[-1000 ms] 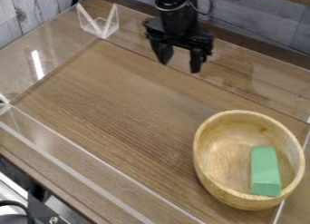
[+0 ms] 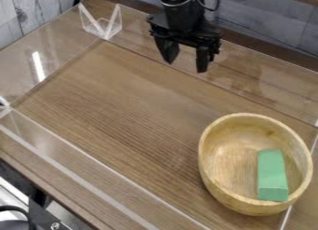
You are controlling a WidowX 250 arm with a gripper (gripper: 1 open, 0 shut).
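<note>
My black gripper (image 2: 185, 55) hangs at the top centre of the camera view, open, with its two fingers apart over bare wooden table and nothing between them. A light yellow bowl (image 2: 218, 169) sits at the lower right, well away from the gripper. Inside it, toward its right side, lies a green block (image 2: 272, 173).
The wooden table (image 2: 118, 113) is mostly clear through the middle and left. A small clear acrylic V-shaped stand (image 2: 103, 21) stands near the back left. The table's edge runs along the lower left, with dark cables beyond it.
My gripper has shifted very slightly since about a second ago, and is still at the top centre. The bowl and green block have not moved.
</note>
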